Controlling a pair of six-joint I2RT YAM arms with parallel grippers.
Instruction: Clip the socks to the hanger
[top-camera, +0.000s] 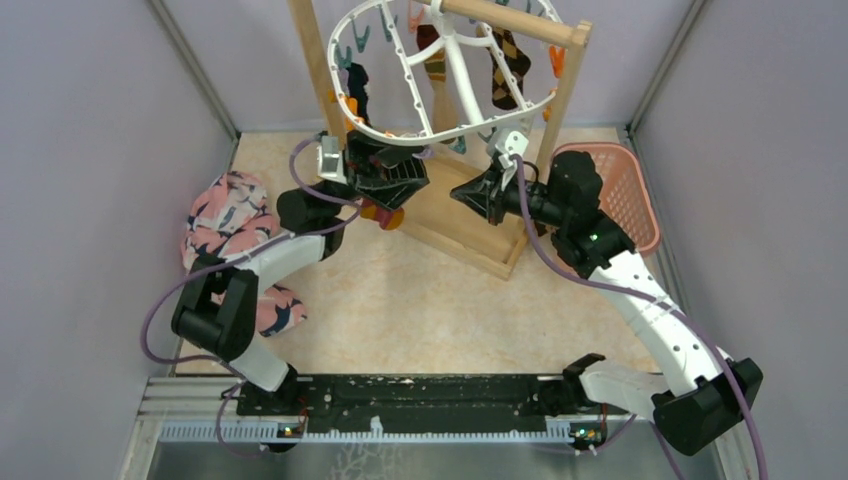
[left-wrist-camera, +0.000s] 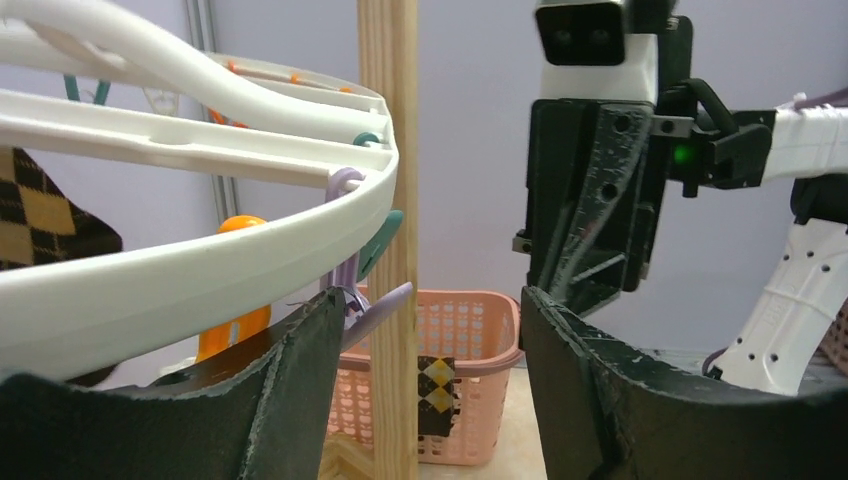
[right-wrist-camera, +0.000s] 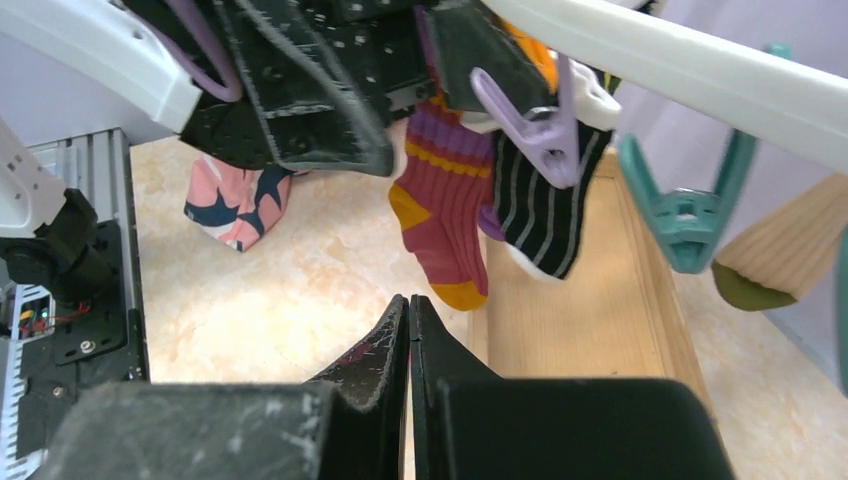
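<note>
The white ring hanger (top-camera: 465, 75) hangs from a wooden frame with socks clipped round it. My left gripper is open at the rim, its left finger beside a lilac clip (left-wrist-camera: 345, 255), nothing visibly held. A red striped sock (right-wrist-camera: 440, 210) and a black striped sock (right-wrist-camera: 535, 205) hang below the rim, with teal clips (right-wrist-camera: 690, 220) nearby. My right gripper is shut, nothing showing between its fingers, right of the left gripper in the top view and apart from it.
A pink basket (top-camera: 635, 200) stands at the right behind the right arm. Patterned cloth (top-camera: 230, 220) lies at the left. The front middle of the table (top-camera: 420, 320) is clear. The wooden base (top-camera: 480, 260) lies under the hanger.
</note>
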